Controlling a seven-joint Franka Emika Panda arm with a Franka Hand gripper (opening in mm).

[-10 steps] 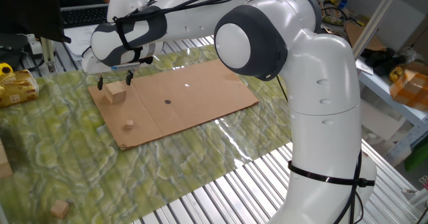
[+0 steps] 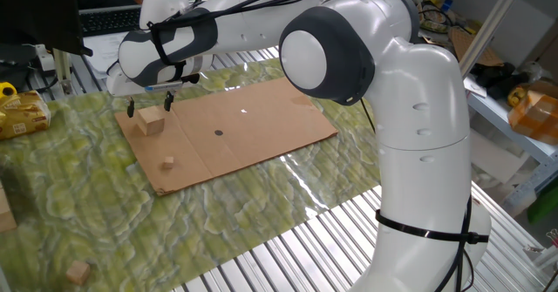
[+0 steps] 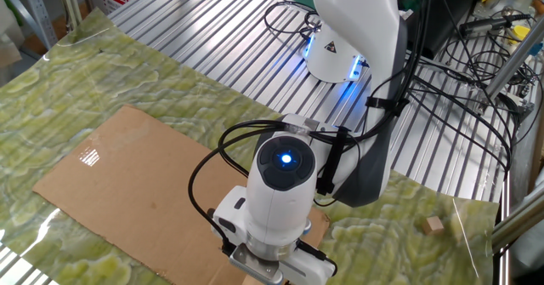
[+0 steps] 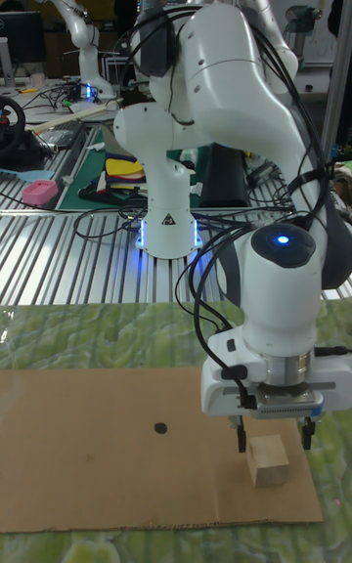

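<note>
A wooden block (image 2: 151,121) rests on the cardboard sheet (image 2: 253,122), close to the sheet's far left corner in exterior view 1. My gripper (image 2: 149,105) is open just over this block, its two dark fingers spread wider than the block. In exterior view 3 the block (image 4: 268,460) sits on the cardboard below and between the fingers of the gripper (image 4: 275,442); whether either finger touches it I cannot tell. A much smaller wooden cube (image 2: 168,162) lies on the same sheet, nearer the camera. In exterior view 2 the arm hides both fingertips and the larger block.
A black round spot (image 2: 218,132) marks the cardboard. Off the sheet, another wooden block (image 2: 78,272) lies on the green marbled cover (image 2: 96,200). A yellow packet (image 2: 23,115) and part of a wooden piece (image 2: 4,209) stand at the left edge. The cardboard's right half is clear.
</note>
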